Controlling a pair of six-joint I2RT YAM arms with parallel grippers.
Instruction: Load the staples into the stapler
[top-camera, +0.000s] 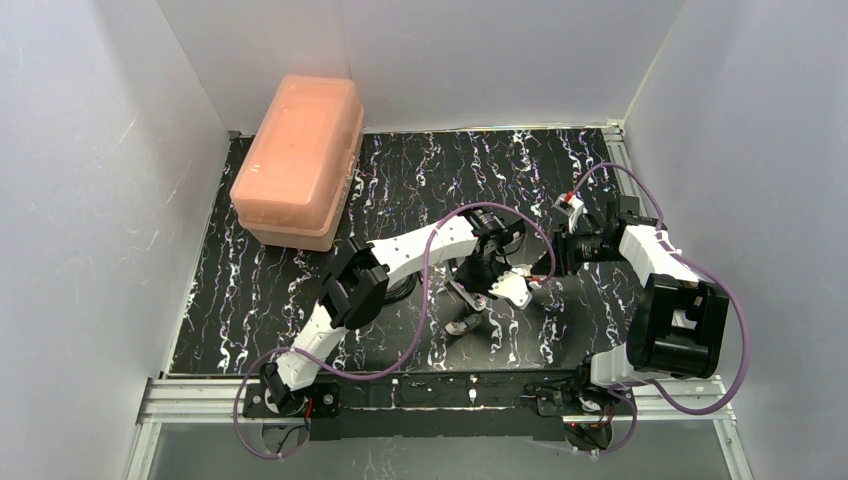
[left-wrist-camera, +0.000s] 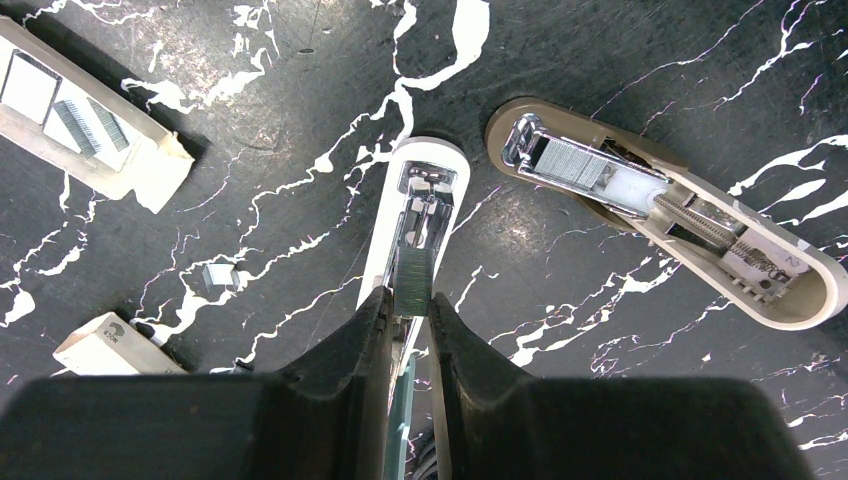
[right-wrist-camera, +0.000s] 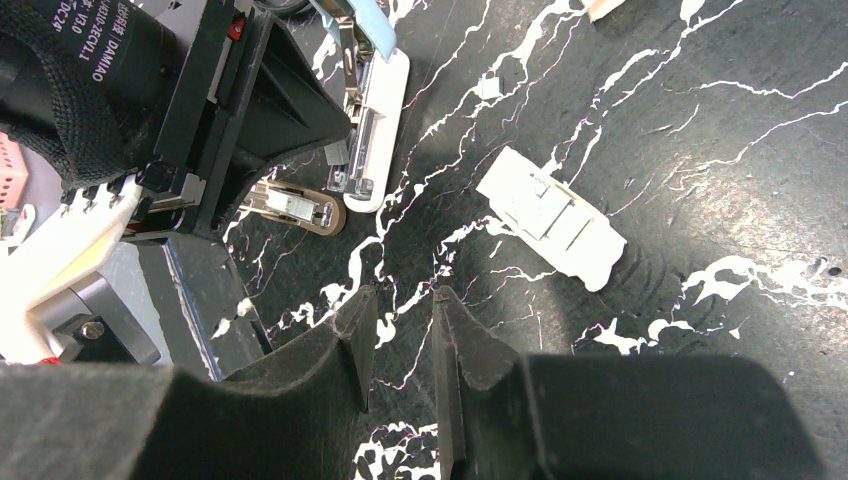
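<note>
In the left wrist view my left gripper is shut on a short grey strip of staples (left-wrist-camera: 413, 272), holding it over the metal channel of the white stapler (left-wrist-camera: 430, 152). The stapler's blue-grey upper part (left-wrist-camera: 399, 420) is swung back, partly hidden behind the fingers. Whether the strip touches the channel is hard to tell. In the right wrist view my right gripper stands part open, only bare tabletop showing between its fingertips, away from the stapler. The left gripper also appears there, with the staple strip (right-wrist-camera: 338, 152) at its tip beside the white stapler's channel.
An opened brown stapler (left-wrist-camera: 690, 215) with staples in its channel lies in front of the white one. An open staple box (left-wrist-camera: 85, 115), a small loose staple piece (left-wrist-camera: 221, 277) and a small carton (left-wrist-camera: 112, 345) lie on the tabletop. A large orange box (top-camera: 300, 155) occupies the back left.
</note>
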